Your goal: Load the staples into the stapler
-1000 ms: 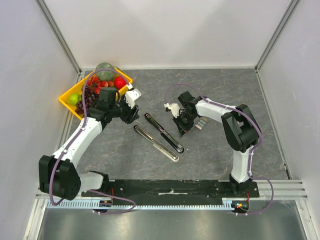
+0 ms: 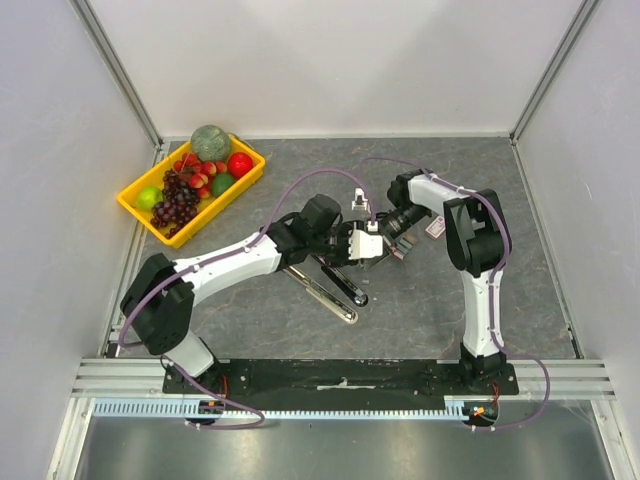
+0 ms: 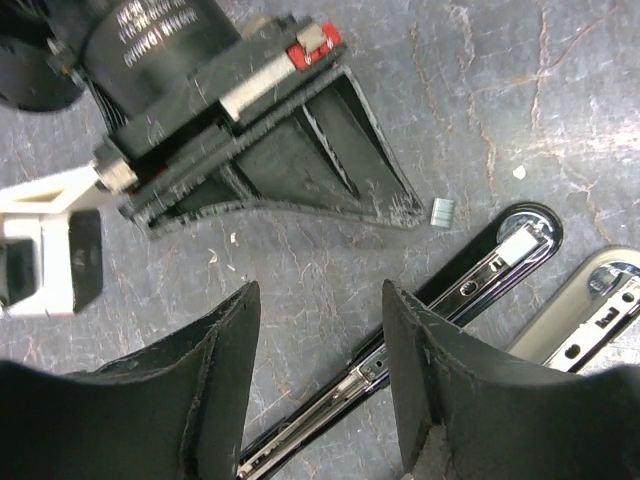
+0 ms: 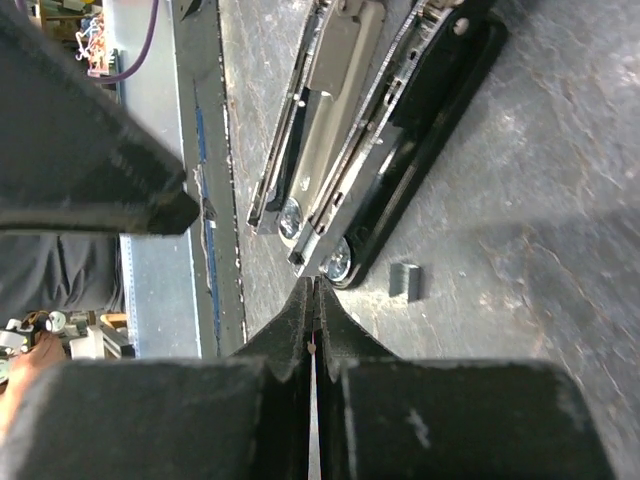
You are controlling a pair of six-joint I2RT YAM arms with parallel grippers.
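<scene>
A short silver strip of staples [image 3: 442, 212] lies on the table near the end of the black stapler [image 3: 510, 250]. In the right wrist view this strip [image 4: 405, 281] is just beyond the tips of my right gripper, which is shut with nothing visible between its fingers. Beside the black stapler lies a beige one [image 2: 325, 300]; both have their rails exposed. My left gripper stands open and empty above the table, the black stapler passing below its right finger. From above, the left hand partly hides the black stapler [image 2: 345, 284].
At the back left, a yellow basket [image 2: 127, 197] holds fruit. More staple strips [image 2: 403, 247] and a small card [image 2: 436, 228] lie right of the staplers. Both hands are close together at the centre; the table's front right is clear.
My left arm has swung right, from beside the basket to above the black stapler's far part. The right gripper has shifted a little to the right, away from the staplers.
</scene>
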